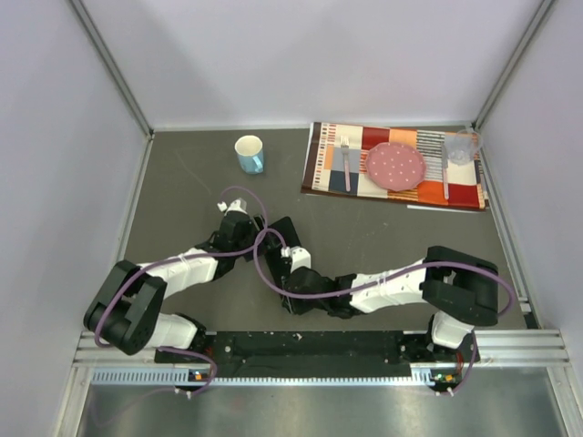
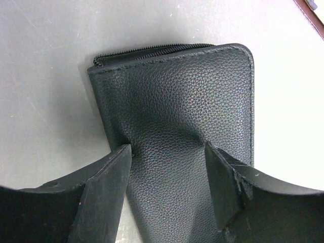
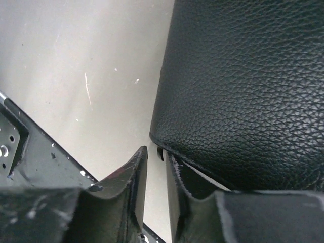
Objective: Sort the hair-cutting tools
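Observation:
A black leather case (image 1: 286, 229) with a zipped edge lies slanted on the grey table, mostly hidden by the arms from above. In the left wrist view the zipper's teeth show along the end of the case (image 2: 177, 96). My left gripper stands open over it, one finger towards each long side. At the near end, the fingertips of my right gripper are a small gap apart. Just ahead of that gap, a small dark zipper pull (image 3: 160, 153) hangs at the corner of the case (image 3: 233, 91). No hair cutting tools are visible.
A light blue mug (image 1: 250, 154) stands at the back left. Back right lies a patterned placemat (image 1: 372, 137) with a pink plate (image 1: 395, 167), a fork (image 1: 345, 164), a knife (image 1: 445, 173) and a clear glass (image 1: 462, 146). The table between them and the arms is clear.

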